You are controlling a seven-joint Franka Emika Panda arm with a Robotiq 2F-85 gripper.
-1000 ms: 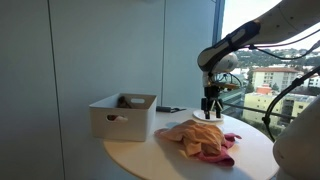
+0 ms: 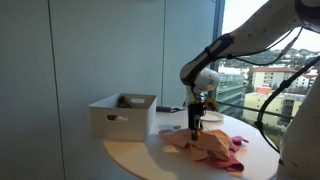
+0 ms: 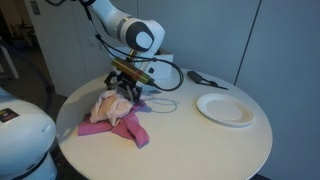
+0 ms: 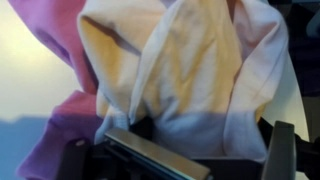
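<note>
Two crumpled cloths, pale peach and pink, lie on the round white table; the peach cloth is bunched on top and the pink cloth spreads from under it. My gripper is lowered right at the peach cloth's upper folds. Seen from the wrist, the peach folds fill the middle, with the pink cloth at the left. The fingers stand apart, and cloth shows beyond and between the fingers. Whether the fingertips touch the peach cloth cannot be made out.
A white box with dark items inside stands on the table at the back. An oval white plate and a dark utensil lie apart from the cloths. The table's front is clear.
From near the plate, my gripper has moved across and down to the peach cloth. In exterior view 1 that is leftward and lower.
</note>
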